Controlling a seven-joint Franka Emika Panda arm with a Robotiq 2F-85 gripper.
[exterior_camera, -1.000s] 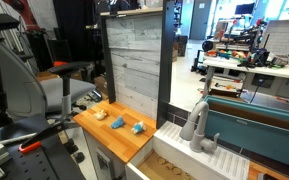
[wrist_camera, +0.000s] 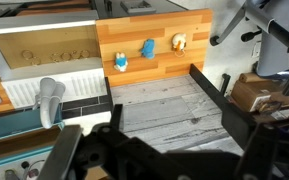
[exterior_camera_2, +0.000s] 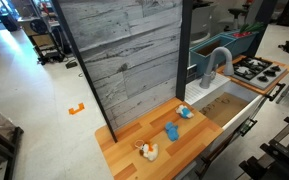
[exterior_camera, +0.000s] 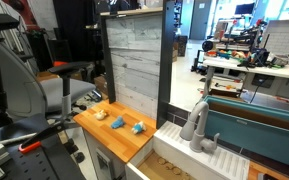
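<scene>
Three small toys rest apart on the wooden counter (exterior_camera_2: 124, 135). One is white with orange (exterior_camera_2: 147, 151), one plain blue (exterior_camera_2: 172, 131), and one blue and white (exterior_camera_2: 183, 111). From above, the wrist view shows the blue-and-white toy (wrist_camera: 122, 62), the blue toy (wrist_camera: 148, 48) and the white-orange toy (wrist_camera: 179, 43) near its top. My gripper appears at the bottom of that view as dark, blurred fingers standing wide apart. Only the grey plank panel shows between them; no toy is near the fingers.
Beside the counter is a white sink (exterior_camera: 222, 160) with a grey faucet (exterior_camera: 196, 125). A teal bin (exterior_camera: 254, 122) stands behind the sink. The upright plank panel (exterior_camera_2: 134, 65) backs the counter. A stove top (exterior_camera_2: 252, 70) lies farther right in exterior view 2.
</scene>
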